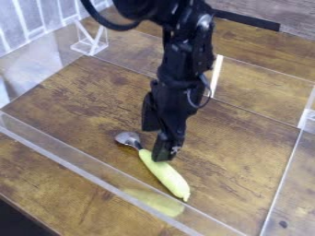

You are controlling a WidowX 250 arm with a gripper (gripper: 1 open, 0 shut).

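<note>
My black gripper (161, 134) hangs low over the wooden tray floor, open, just right of a metal spoon's head (129, 139) and above its pale yellow handle (165, 174). The spoon's yellow handle lies diagonally toward the front.
Clear plastic walls (290, 184) bound the wooden work area (74, 106). A small white plastic piece (91, 41) stands at the back left. The floor to the left and right of the gripper is bare except for the spoon.
</note>
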